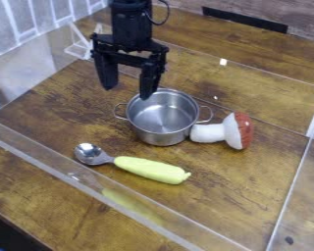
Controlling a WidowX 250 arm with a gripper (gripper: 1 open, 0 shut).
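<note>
My black gripper (129, 76) hangs open at the top centre, just above and behind a steel pot (164, 124) with two side handles, with nothing visible between its fingers. A white mushroom with a red cap (235, 129) lies on its side right of the pot. In front of the pot a metal spoon (89, 154) with a thick pale yellow-green handle lies on the wooden table (68, 201).
Clear plastic walls (19, 142) run along the left and front of the area, with another at the right edge. The table is bare behind the mushroom and left of the pot.
</note>
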